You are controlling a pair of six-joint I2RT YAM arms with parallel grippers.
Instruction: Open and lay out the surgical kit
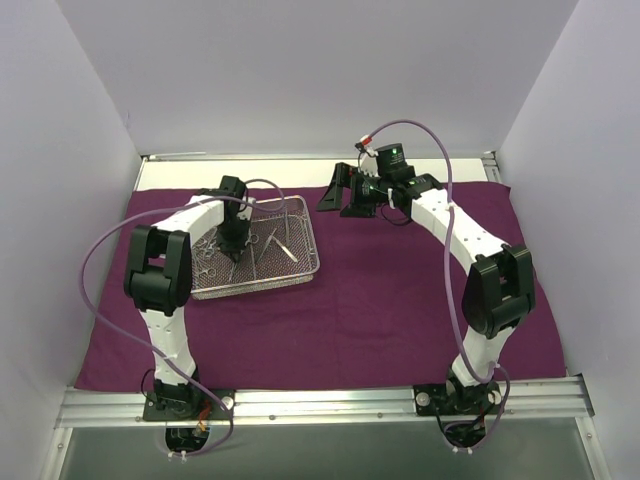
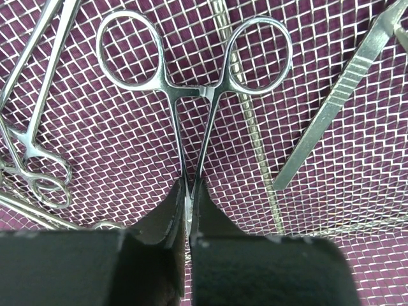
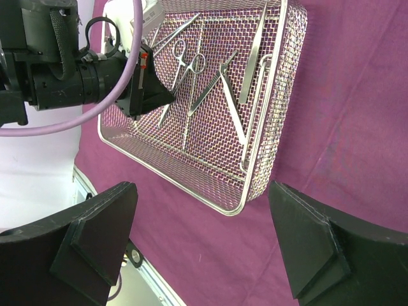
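Observation:
The mesh tray (image 1: 255, 289) lies at the left of the purple cloth, holding steel scissors, clamps and flat tools. In the left wrist view my left gripper is shut on the shanks of a ring-handled clamp (image 2: 155, 80), whose rings point away from it. A flat serrated tool (image 2: 331, 105) lies to its right, more scissors (image 2: 35, 127) to its left. My right gripper (image 1: 344, 190) hangs open just right of the tray's back corner, with nothing between its wide-spread fingers.
The purple cloth (image 1: 390, 310) is bare in the middle and right. Grey walls (image 1: 60, 150) stand at the sides and back, and a purple cable runs along each arm.

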